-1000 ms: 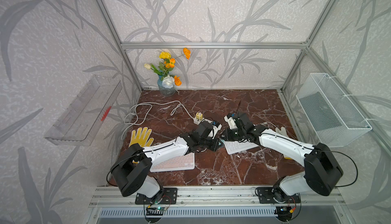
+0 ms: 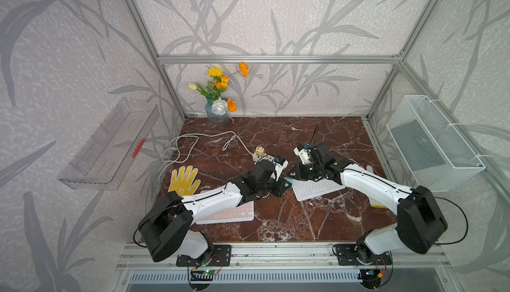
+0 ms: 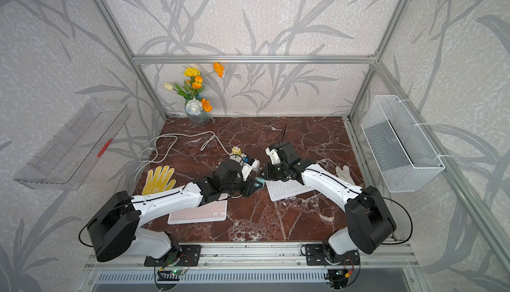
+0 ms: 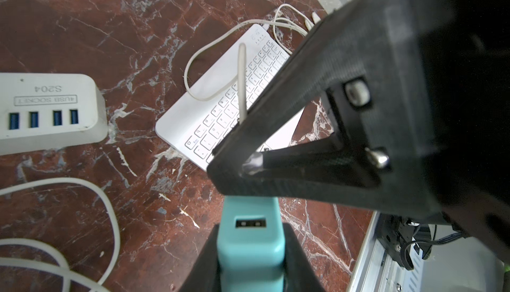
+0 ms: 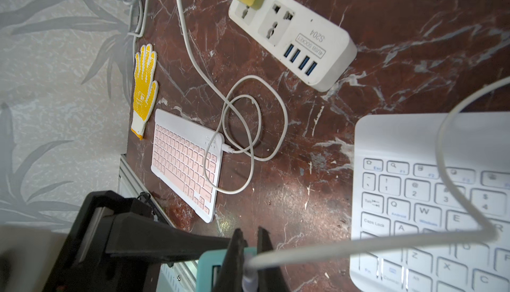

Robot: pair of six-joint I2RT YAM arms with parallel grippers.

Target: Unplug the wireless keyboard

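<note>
A teal USB charger (image 4: pixel 250 241) is clamped in my left gripper (image 2: pixel 284 182), above the table's middle. My right gripper (image 2: pixel 295 172) meets it there, shut on a white cable's plug (image 5: pixel 249 278) at the charger's top, as the right wrist view shows. Whether the plug is seated in the charger is hidden. The white keyboard (image 2: pixel 314 191) lies below my right gripper, with the cable looping over it. A pink keyboard (image 5: pixel 183 161) lies to the left, with a cable plugged into its edge.
A white power strip (image 5: pixel 292 37) with a yellow adapter sits behind. A yellow glove (image 2: pixel 183 180), a flower vase (image 2: pixel 216 114), and a wire basket (image 2: pixel 433 143) at the right edge are in view. The back right of the table is fairly clear.
The right arm is now higher over the white keyboard than a second ago. The left gripper has barely moved.
</note>
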